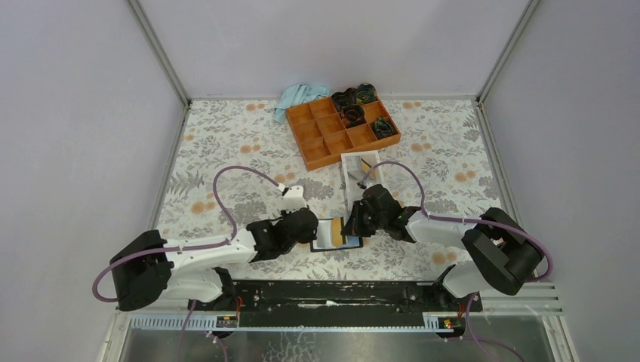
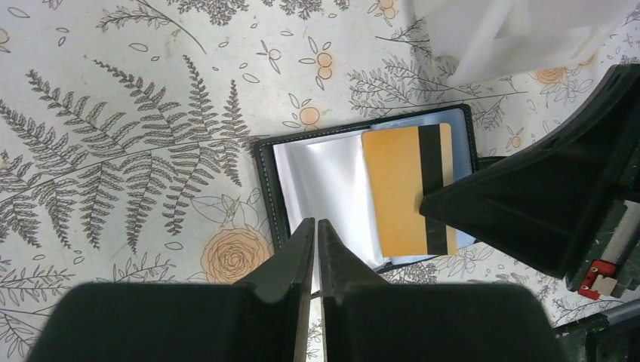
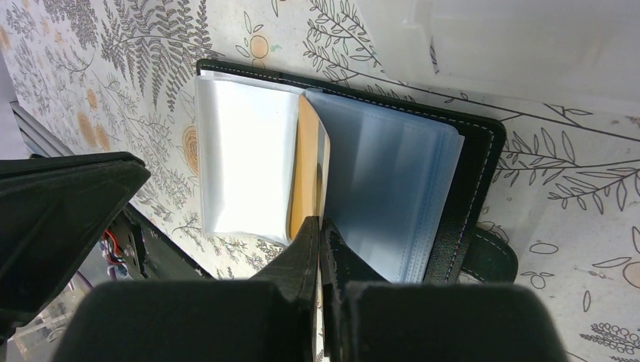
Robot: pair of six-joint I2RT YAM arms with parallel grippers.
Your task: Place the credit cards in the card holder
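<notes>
The open card holder [image 2: 266,181] lies on the table, black-edged, with a white sleeve [image 3: 249,151] on its left and blue sleeves [image 3: 381,173] on its right. Between them a yellow card with a black stripe stands tilted up, seen nearly edge-on in the right wrist view. My right gripper is shut on the near edge of that card; whether it also pinches a sleeve is hard to tell. Over the holder's left part, my left gripper is shut, with nothing showing between its fingertips.
Behind the holder stands a white container [image 1: 349,187] with an orange-yellow piece inside. Farther back are an orange compartment tray [image 1: 311,134] holding several dark coiled items and a light blue cloth [image 1: 302,93]. Patterned table at both sides is free.
</notes>
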